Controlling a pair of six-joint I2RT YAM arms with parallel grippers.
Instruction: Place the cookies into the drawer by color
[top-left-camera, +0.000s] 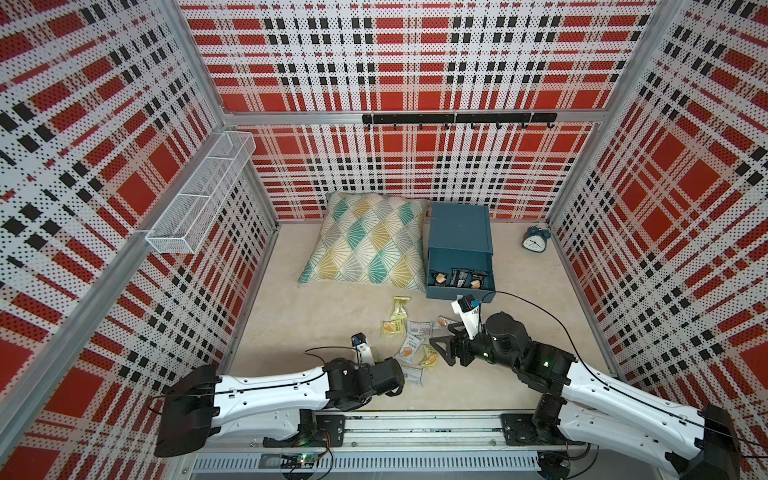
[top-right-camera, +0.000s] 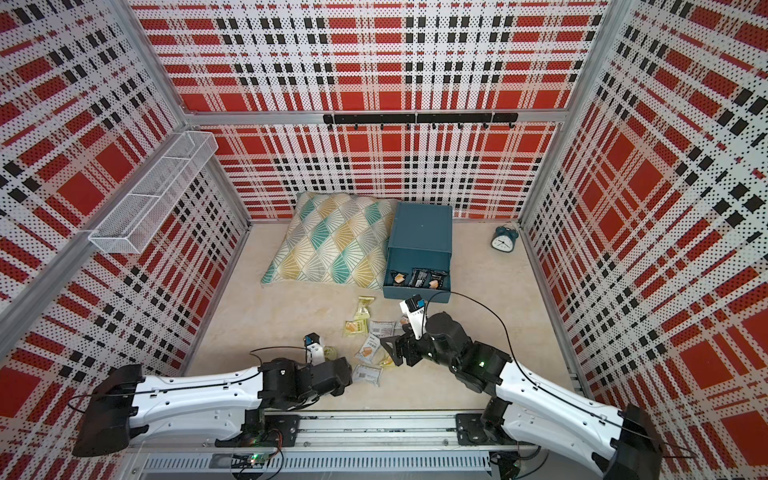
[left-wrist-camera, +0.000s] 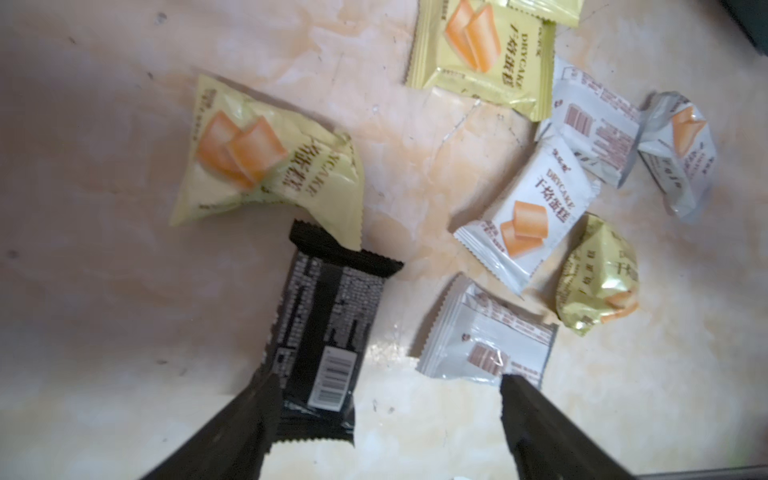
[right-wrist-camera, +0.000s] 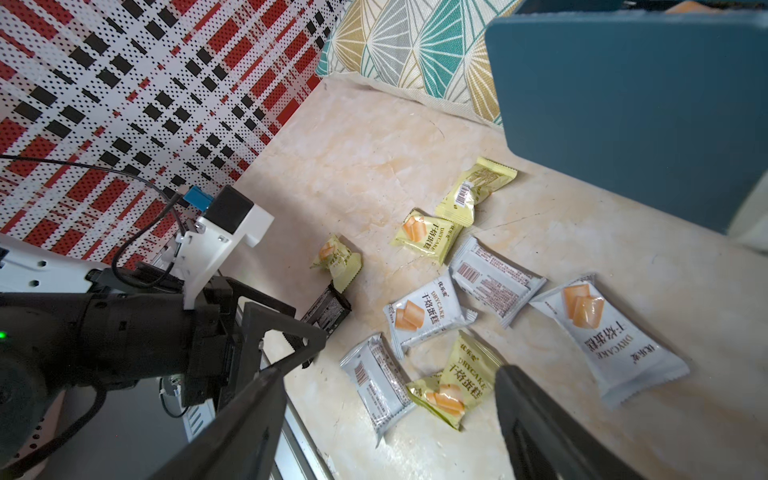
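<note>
Wrapped cookies in yellow (right-wrist-camera: 432, 236), white (right-wrist-camera: 606, 339) and black (left-wrist-camera: 320, 332) wrappers lie scattered on the table before the blue drawer box (top-left-camera: 459, 226). Its open front compartment holds several dark packets (top-left-camera: 462, 278). My left gripper is open above the black packet, which lies between and beyond its blurred fingers in the left wrist view, not grasped. My right gripper stands open over the right side of the pile, in front of the drawer, with nothing held.
A patterned pillow (top-left-camera: 364, 236) lies left of the box. A teal alarm clock (top-left-camera: 534, 240) stands at the back right. A white wire shelf (top-left-camera: 200, 192) hangs on the left wall. The table's left part is clear.
</note>
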